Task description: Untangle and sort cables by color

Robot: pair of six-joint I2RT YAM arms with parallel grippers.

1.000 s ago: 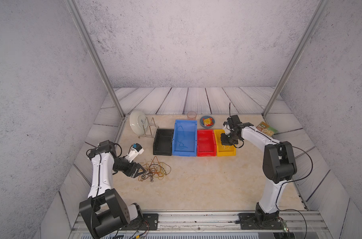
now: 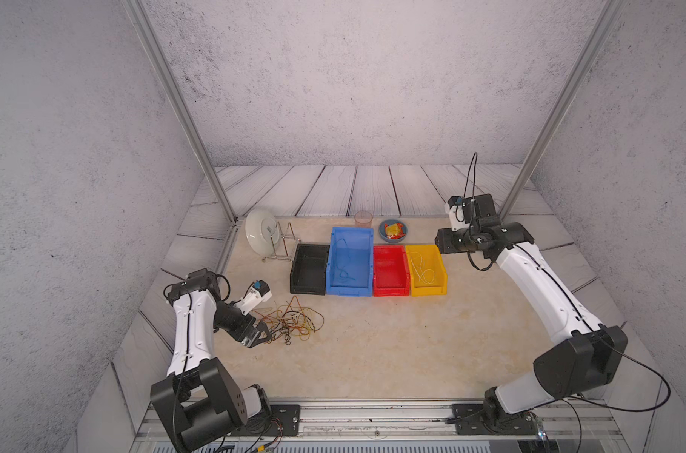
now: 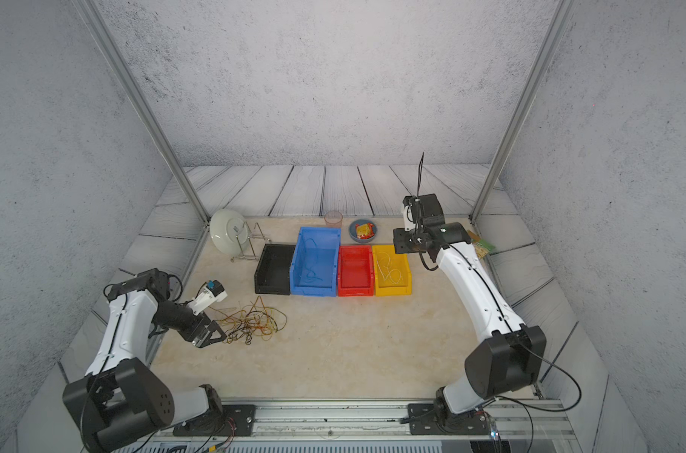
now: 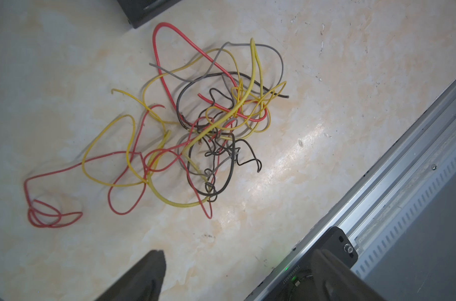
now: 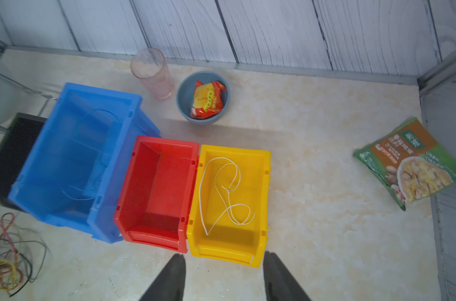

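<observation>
On the table at left lies a tangle of red cable (image 4: pixel 154 47), yellow cable (image 4: pixel 253 60), black cable (image 4: pixel 233 173) and grey cable (image 4: pixel 281 61). My left gripper is open beside it, nothing between its fingers. A white cable (image 5: pixel 200 193) rests inside the yellow bin (image 5: pixel 235 149). Above that bin's right side my right gripper (image 2: pixel 442 241) hangs with its fingers apart and empty in the right wrist view. The red bin (image 5: pixel 162 185) and black bin (image 2: pixel 309 271) look empty. Thin blue cable lies in the blue bin (image 5: pixel 105 91).
Behind the bins stand a pink glass (image 5: pixel 160 80) and a grey bowl (image 5: pixel 182 100) holding a red-yellow packet. A plate (image 2: pixel 262 231) sits in a wire rack behind the black bin. At far right lies a food bag (image 5: pixel 413 160). The front middle table is clear.
My right gripper has risen out of the yellow bin and moved slightly rightward and to the front, uncovering the white cable inside. My left gripper has drawn slightly leftward and down; the tangle looks unchanged.
</observation>
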